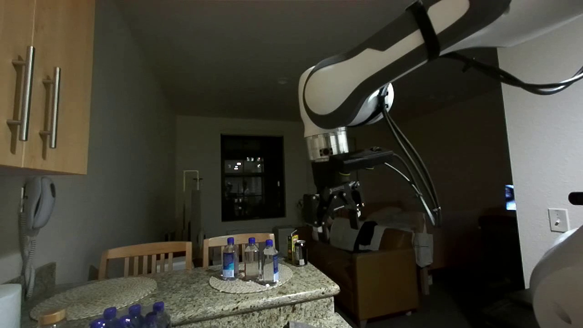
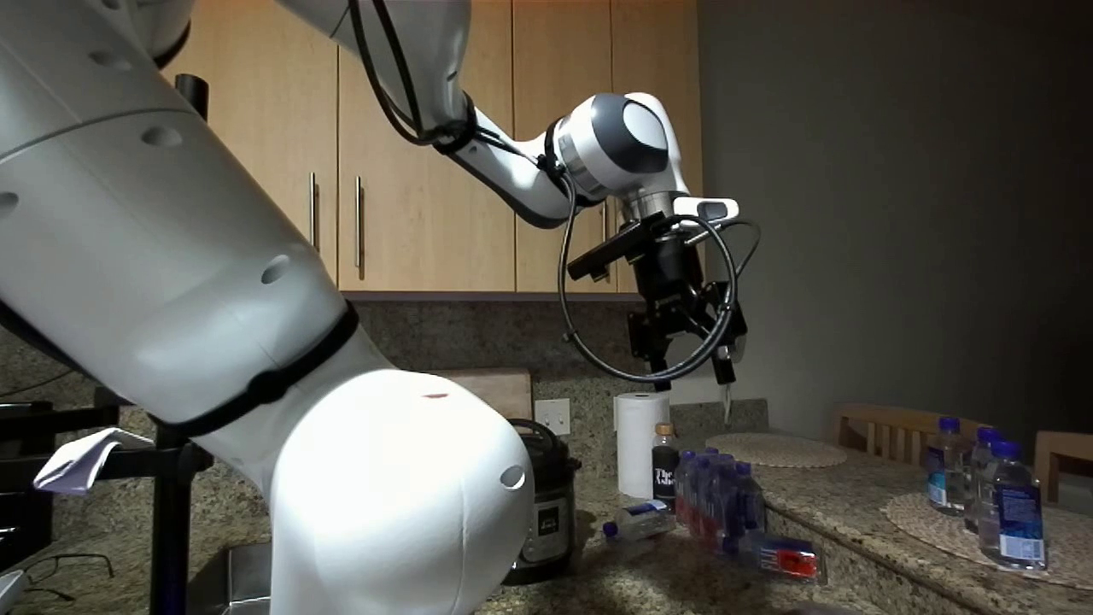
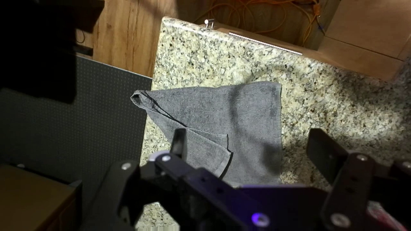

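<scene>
A grey towel [image 3: 254,123] lies on the granite counter [image 3: 200,57] in the wrist view, one corner folded over and its left tip reaching past the counter's edge. My gripper hangs above it with fingers spread wide, the left finger [image 3: 179,144] over the towel and the right finger [image 3: 323,154] over bare granite. Nothing is between them. From the side, the gripper [image 1: 340,227] is high in the air; in the second exterior view the gripper [image 2: 697,377] is also clear of everything below. Only a small grey bit of cloth [image 1: 298,325] shows at the bottom of the first exterior view.
Three water bottles [image 1: 251,262] stand on a woven mat on the raised bar, near a dark can [image 1: 300,253]. Several blue-capped bottles [image 2: 717,497] crowd the lower counter, with a bottle [image 2: 640,521] lying nearby. A pressure cooker [image 2: 548,512] stands left of them.
</scene>
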